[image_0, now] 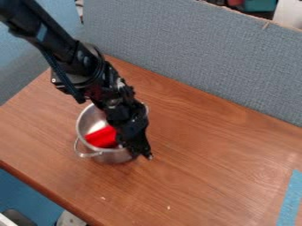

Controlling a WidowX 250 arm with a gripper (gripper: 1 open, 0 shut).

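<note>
A steel pot [109, 154] with looped handles stands on the wooden table at the left. Inside it lies a red object [101, 137]. The black gripper [144, 154] reaches down over the pot's right side, its tip low at the wall. The gripper appears shut; whether anything thin is between its fingers is hidden. The arm covers much of the pot's back and right.
The wooden table [218, 163] is clear to the right of the pot. A grey padded wall [195, 53] runs along the back. A blue strip [289, 196] lies at the right edge.
</note>
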